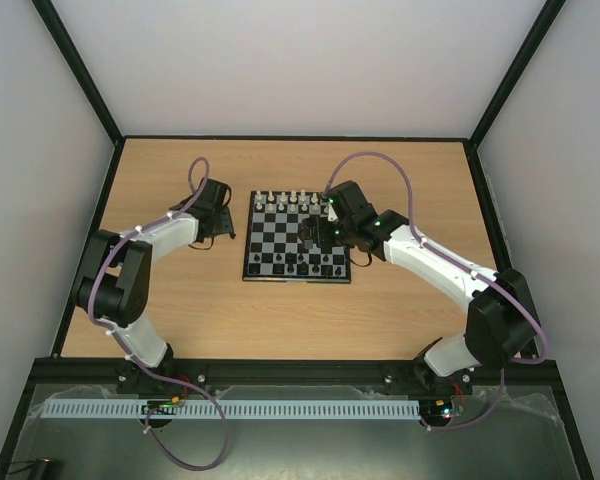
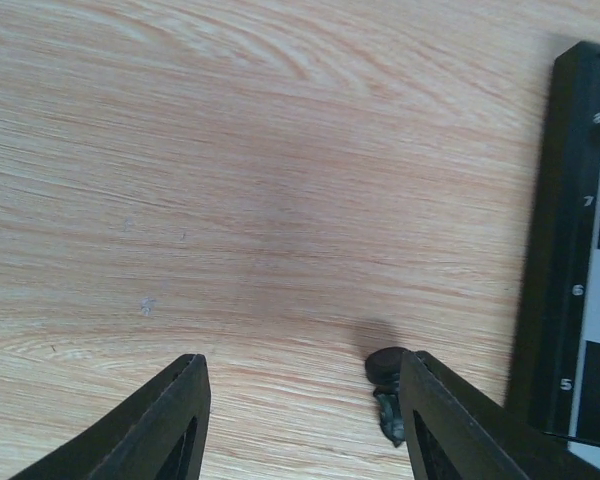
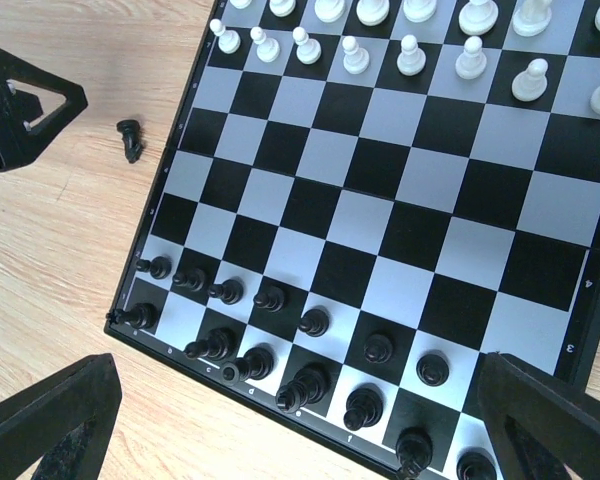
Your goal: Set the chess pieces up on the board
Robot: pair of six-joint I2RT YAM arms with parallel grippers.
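The chessboard (image 1: pixel 280 240) sits mid-table, white pieces (image 3: pixel 410 60) in rows along one side, black pieces (image 3: pixel 310 385) along the other. A loose black piece lies on its side left of the board, beside a finger of my open left gripper; it also shows in the right wrist view (image 3: pixel 130 140). My right gripper hangs over the board's black rows, open; whether anything is between its fingertips at their height is not the case, only pieces below.
Bare wood (image 2: pixel 230 200) surrounds the board on the left and in front. Dark frame rails (image 1: pixel 295 137) and walls edge the table. The right arm reaches across the table's right part.
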